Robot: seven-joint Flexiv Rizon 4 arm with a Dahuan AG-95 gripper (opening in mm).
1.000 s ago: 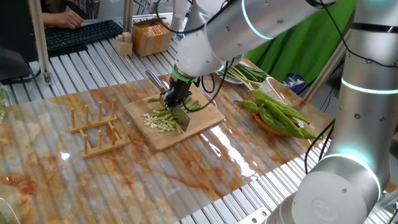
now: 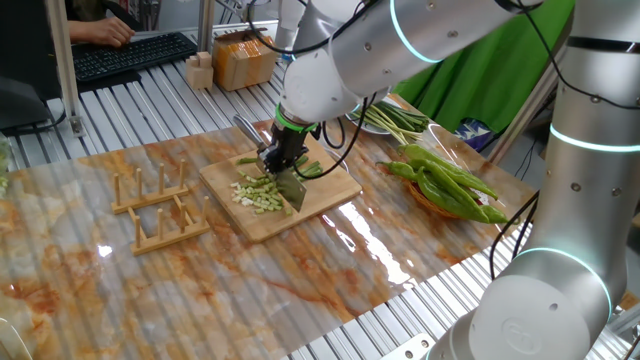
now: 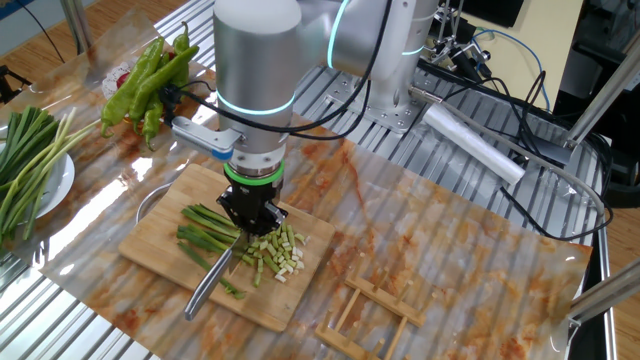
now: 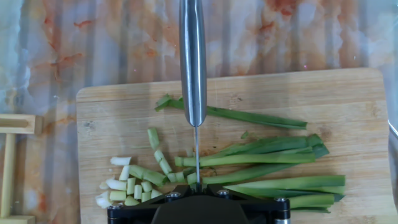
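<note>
My gripper point(image 2: 277, 166) is shut on a knife with a metal handle point(image 4: 193, 62); its broad blade point(image 2: 291, 190) points down to the cutting board point(image 2: 330, 190). In the wrist view the blade shows edge-on among the green onions. Long green stalks point(image 4: 267, 158) lie to the right of the blade, and short cut pieces point(image 4: 134, 186) lie in a loose pile to its left. From exterior view 2 the handle point(image 3: 208, 285) slants out from the gripper over the board. Whether the blade's edge touches the wood cannot be seen, and the fingertips are mostly hidden.
A wooden rack with upright pegs point(image 2: 160, 240) stands beside the board. Green peppers point(image 2: 445, 185) fill a basket on the other side, near a plate of whole green onions point(image 3: 35, 170). A cardboard box point(image 2: 243, 60) sits behind. The marbled table front point(image 2: 230, 310) is clear.
Across the last second the arm and knife have barely shifted in exterior view 1. The vegetables, board and rack look the same.
</note>
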